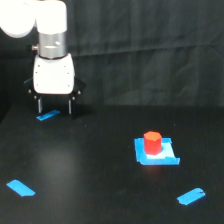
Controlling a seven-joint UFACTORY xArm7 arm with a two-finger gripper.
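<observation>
A red block (152, 143), six-sided as seen from here, rests on a white square edged with blue tape (172, 160) right of the middle of the black surface. At the back left my white gripper (55, 106) points down, open, its dark fingers (71, 103) well apart. Nothing shows between them. The block lies far to the right of the gripper and nearer the camera.
One blue tape strip (48, 115) lies on the surface by the gripper. Others mark the front left (20, 188) and the front right (190, 196). A dark curtain (140, 50) hangs behind. Between gripper and block the surface is clear.
</observation>
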